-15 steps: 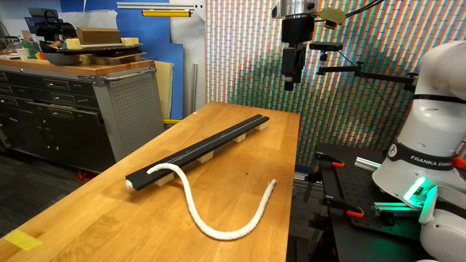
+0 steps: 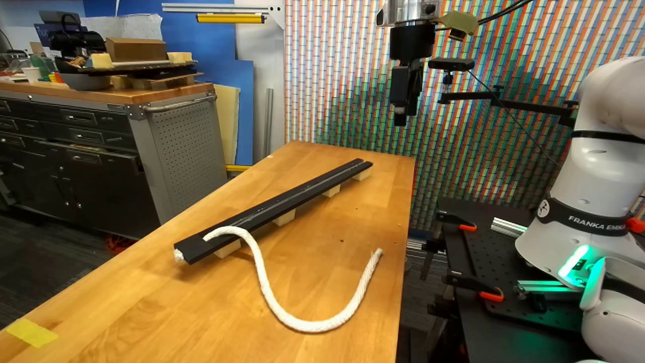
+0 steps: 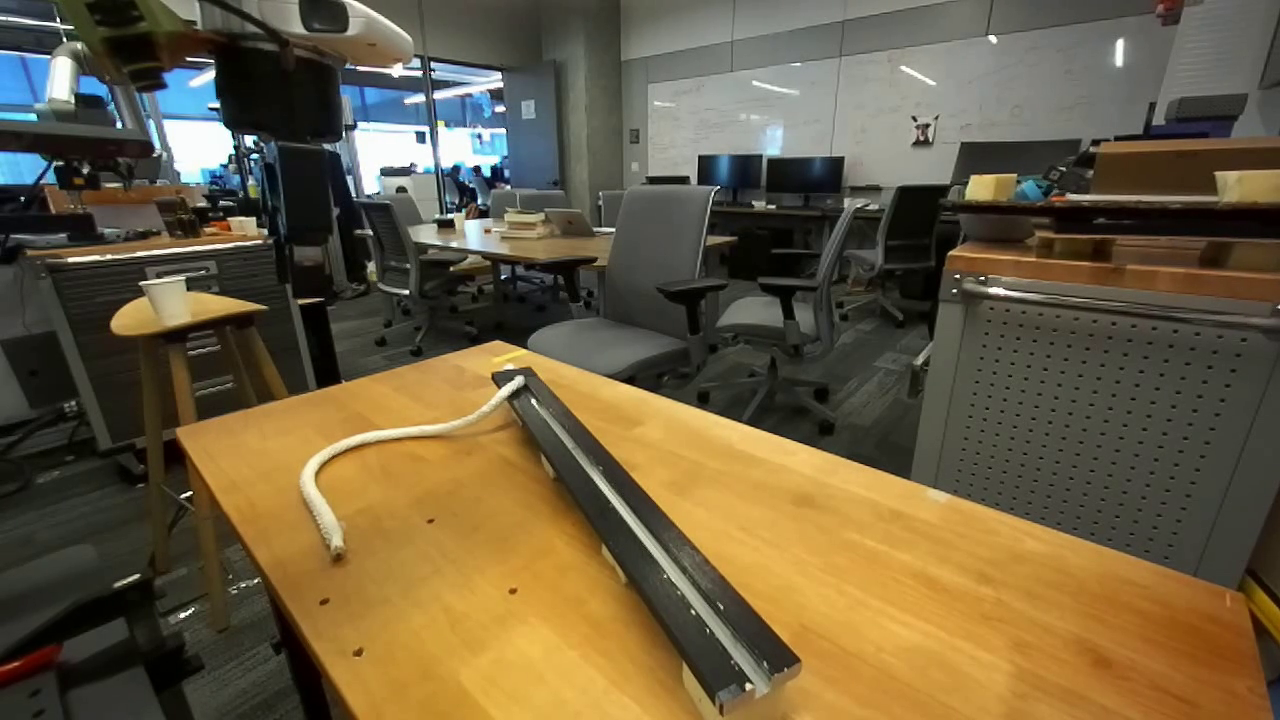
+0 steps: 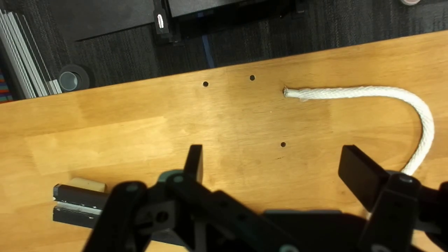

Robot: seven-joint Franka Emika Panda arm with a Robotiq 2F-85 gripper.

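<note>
A white rope (image 2: 311, 325) lies in a wide curve on the wooden table. One end of it goes into the near end of a long black grooved bar (image 2: 284, 196), and a white tuft pokes out at that bar's end face. The rope's other end (image 4: 287, 92) rests loose near the table edge in the wrist view. High above the table hangs my gripper, well clear of rope and bar. Its fingers are spread wide with only bare table seen between them. Part of the rope and much of the bar are hidden behind the gripper in the wrist view.
Pale blocks (image 2: 284, 218) prop the bar off the table (image 3: 936, 600). Yellow tape (image 2: 31, 333) marks one table corner. A stool with a white cup (image 3: 166, 298) stands beyond the table. Bare tabletop lies on both sides of the bar.
</note>
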